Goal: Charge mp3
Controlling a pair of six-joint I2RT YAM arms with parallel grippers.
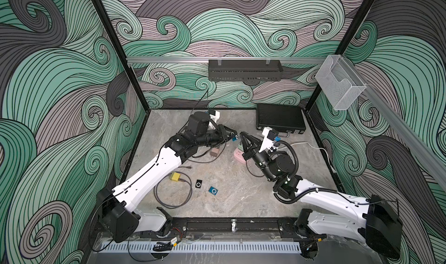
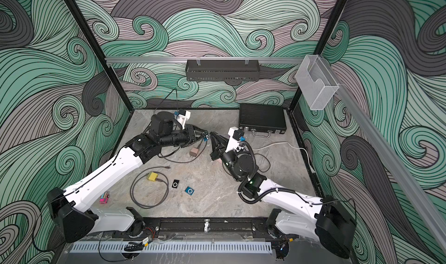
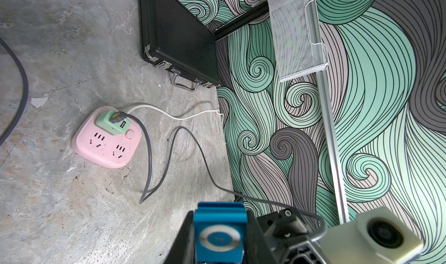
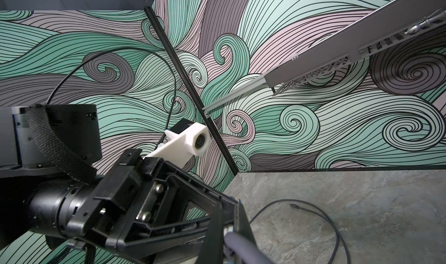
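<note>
My left gripper is shut on a blue mp3 player, held up in the air facing my right gripper. My right gripper is shut on a grey charging cable, its end at the fingertips beside the left one. In the left wrist view that cable runs to a green adapter on a pink power strip. On the table lie a black player and another blue player.
A black case stands at the back right. A yellow adapter with a coiled cable lies front left, and a brown adapter sits under the left arm. The front middle of the table is mostly clear.
</note>
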